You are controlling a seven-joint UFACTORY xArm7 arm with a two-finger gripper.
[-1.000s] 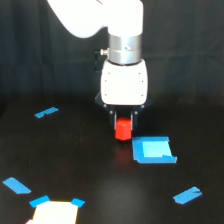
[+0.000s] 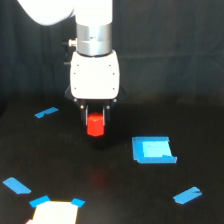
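My white gripper (image 2: 95, 108) points down left of the middle of the camera view, shut on a small red object (image 2: 95, 125). The red object hangs between the fingers, with its upper edge partly covered by them. Whether it clears the black surface (image 2: 110, 180) is hard to tell. To the right lies a pale blue square (image 2: 155, 149) edged with blue tape, apart from the gripper.
A pale, whitish thing (image 2: 53, 213) is cut off at the bottom left, with blue tape strips beside it. Other blue tape strips lie at the left (image 2: 16, 186), upper left (image 2: 46, 112) and lower right (image 2: 187, 195). The middle of the surface is bare.
The arm has moved left, away from the blue-taped square, and the red object has moved along with the gripper.
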